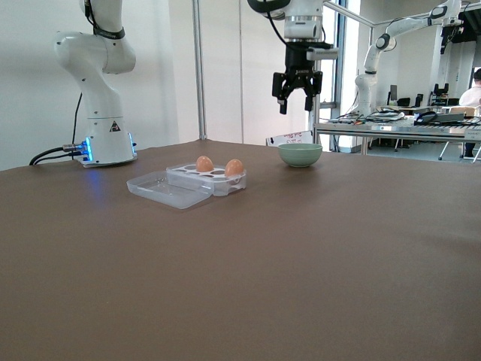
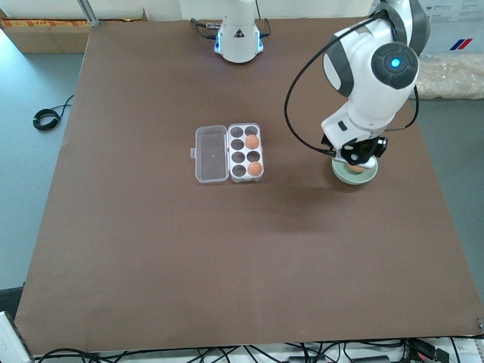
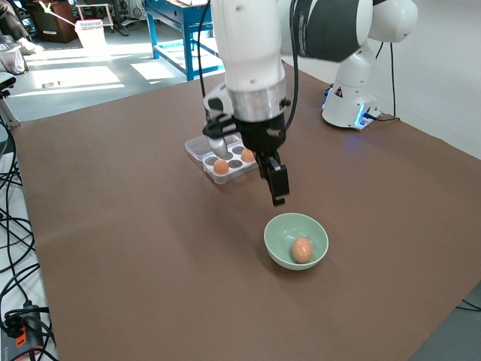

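A pale green bowl (image 3: 279,239) holds one brown egg (image 3: 302,250). My gripper (image 1: 295,94) hangs above and just behind the bowl in the right view, with no egg visible in it; in the top view its fingers appear apart. An open plastic egg carton (image 2: 237,145) lies left of the bowl in the left view, lid flat, with two eggs (image 1: 204,164) (image 1: 234,168) in its cups and the other cups empty.
My own white arm's base (image 2: 239,45) stands at the back of the brown table (image 2: 151,249). The front and middle of the table are clear. Cables run along the table's outer edge.
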